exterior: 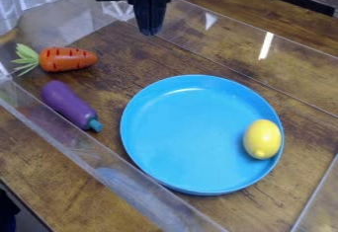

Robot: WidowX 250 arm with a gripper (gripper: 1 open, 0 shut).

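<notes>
The black gripper [149, 24] hangs at the top of the camera view, shut, with nothing showing between its fingers. It is above and behind the other items, apart from them. An orange toy carrot [66, 58] lies at the left with its green top outward. A purple eggplant [66, 104] lies below it. A blue plate [179, 137] sits at centre right with a yellow egg-shaped object [262, 139] on its right side.
Clear plastic walls [106, 172] run around the wooden work surface [244, 73]. The surface is free between the carrot and the plate and at the back right.
</notes>
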